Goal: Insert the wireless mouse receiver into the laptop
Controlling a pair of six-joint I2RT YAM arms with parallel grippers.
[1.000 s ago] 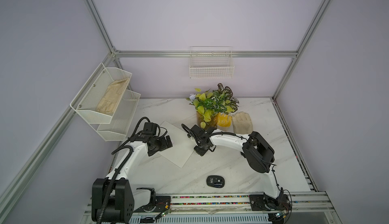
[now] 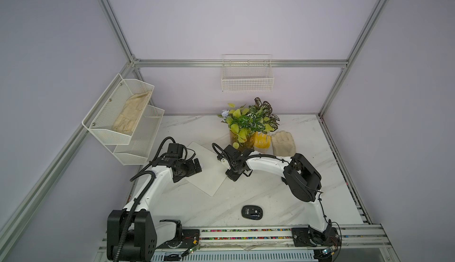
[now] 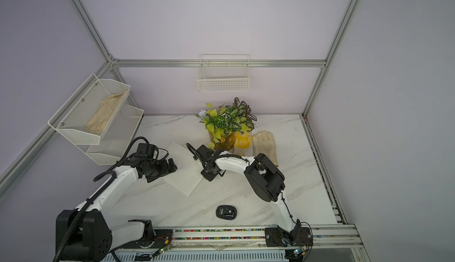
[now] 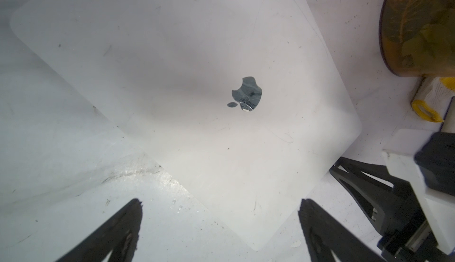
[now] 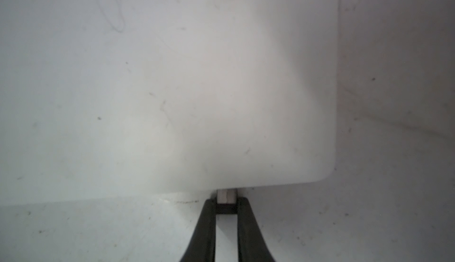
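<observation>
A silver laptop [image 4: 199, 119], closed, lies diagonally on the marble table under both arms. My left gripper is open above it, nothing between its fingers. My right gripper is at the laptop's edge near a corner, shut on a small metal piece [image 5: 226, 195], apparently the receiver, which touches or meets that edge; whether it is inside a port cannot be seen. The black mouse [image 2: 251, 212] lies near the table's front edge.
A leafy plant in an amber pot [image 4: 417, 29] stands behind the laptop, with yellow-trimmed gloves [image 2: 283, 143] beside it. Wire shelves [image 2: 123, 119] hang at left, a wire basket [image 2: 247, 79] on the back wall. The front middle of the table is mostly clear.
My right gripper has shifted very slightly in the top left view; otherwise nothing visibly differs.
</observation>
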